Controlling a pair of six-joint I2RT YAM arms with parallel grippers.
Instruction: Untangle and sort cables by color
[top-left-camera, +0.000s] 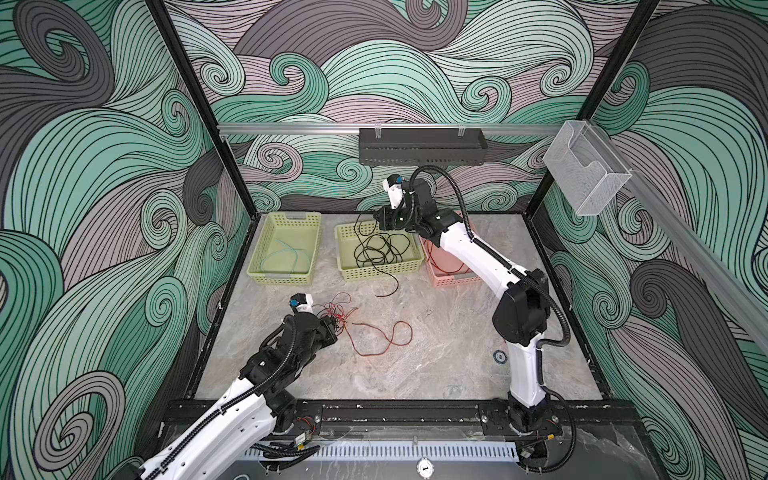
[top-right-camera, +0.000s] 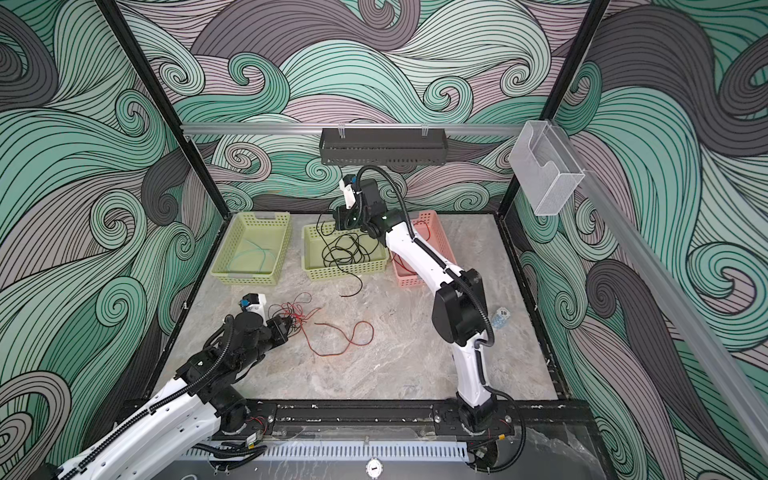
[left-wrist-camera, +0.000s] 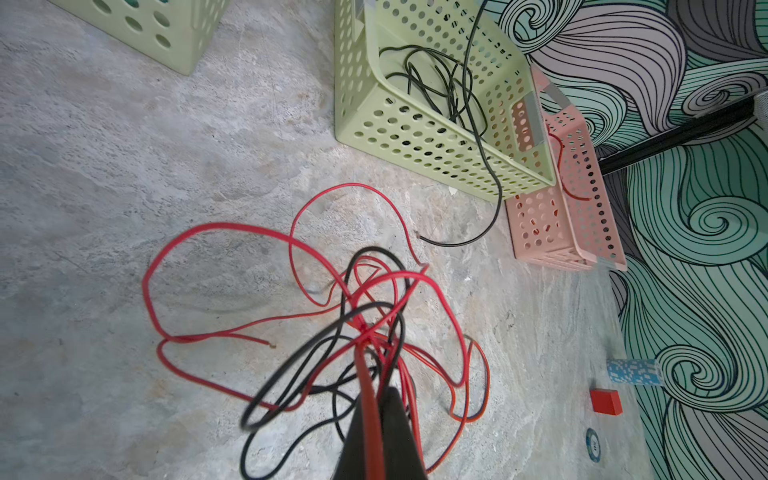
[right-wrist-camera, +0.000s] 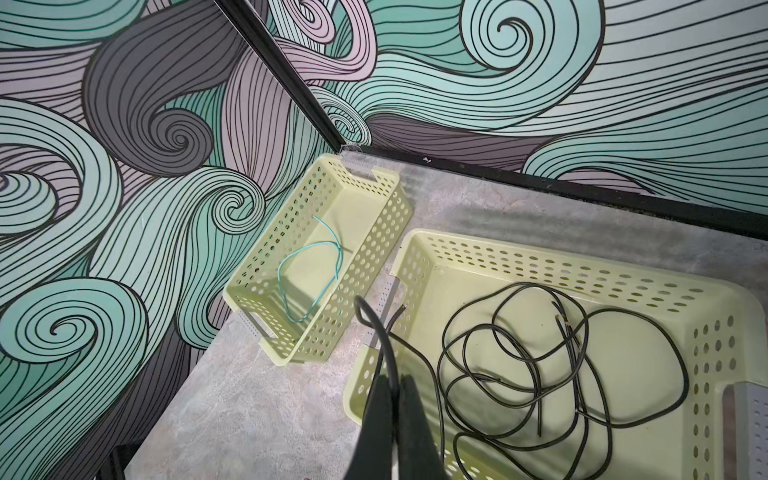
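A tangle of red and black cables (left-wrist-camera: 364, 320) lies on the table at the tip of my left gripper, which is shut on strands of it; a red-orange length runs back along the fingers. One red tail (top-left-camera: 376, 353) stretches rightward over the table. Above the middle green basket (top-left-camera: 345, 265), my right gripper is shut on a black cable (right-wrist-camera: 381, 332), its end poking up past the fingertips. More black cable (right-wrist-camera: 532, 376) is coiled inside that basket, and one end (top-left-camera: 393, 289) hangs over its front onto the table.
The left green basket (top-left-camera: 254, 260) contains a light-blue cable (right-wrist-camera: 339, 260). A pink basket (top-right-camera: 436, 232) with red cable stands right of the middle one, partly behind my right arm. A red block (left-wrist-camera: 605, 401) and a round disc (top-left-camera: 500, 357) lie at the right. Front-centre table is bare.
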